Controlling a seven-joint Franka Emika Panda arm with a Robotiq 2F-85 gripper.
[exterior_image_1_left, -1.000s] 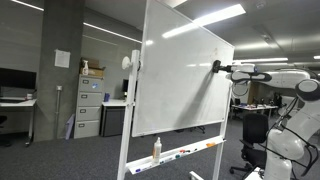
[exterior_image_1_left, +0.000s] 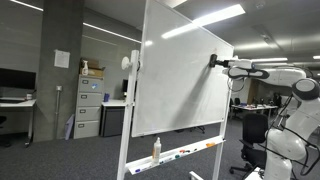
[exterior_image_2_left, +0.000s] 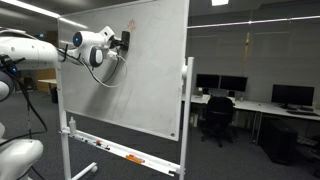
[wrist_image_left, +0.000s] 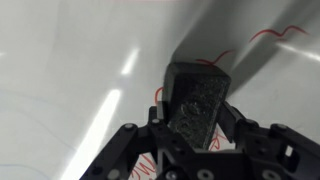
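A dark, block-shaped eraser (wrist_image_left: 196, 92) is pinched in my gripper, with a finger on each side of it. Its far face is at the whiteboard (exterior_image_1_left: 178, 85), seemingly touching, though the contact itself is hidden. Red marker lines (wrist_image_left: 268, 33) curve out from around the eraser in the wrist view, and more red scribble shows below, partly behind the fingers. From the side, the eraser (exterior_image_1_left: 213, 60) is high on the board near its right edge; the other exterior view has the eraser (exterior_image_2_left: 125, 40) in the board's upper part.
Along the board's bottom runs a tray (exterior_image_2_left: 108, 144) holding several markers and an orange item (exterior_image_2_left: 134, 158). A spray bottle (exterior_image_1_left: 156, 151) stands at one end of it. Office chairs (exterior_image_2_left: 219, 120) and desks are behind. Most of the board's face is unobstructed.
Over the last second my gripper and the eraser have shifted slightly upward and a little left in exterior view 1. The grip on the eraser looks the same.
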